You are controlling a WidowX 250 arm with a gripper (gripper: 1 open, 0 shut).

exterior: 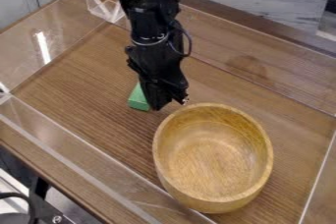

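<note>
The black gripper [160, 98] hangs low over the middle of the wooden surface, its tips just right of and partly over a green block [138, 97]. The block is mostly hidden behind it. The gripper looks shut; whether anything is between its fingers cannot be seen. A large light wooden bowl [211, 159] sits just in front and to the right of the gripper.
A clear plastic object [105, 8] stands at the back left. The right and left parts of the wooden surface [66, 81] are mostly clear. A black cable [22, 206] lies at the lower left corner.
</note>
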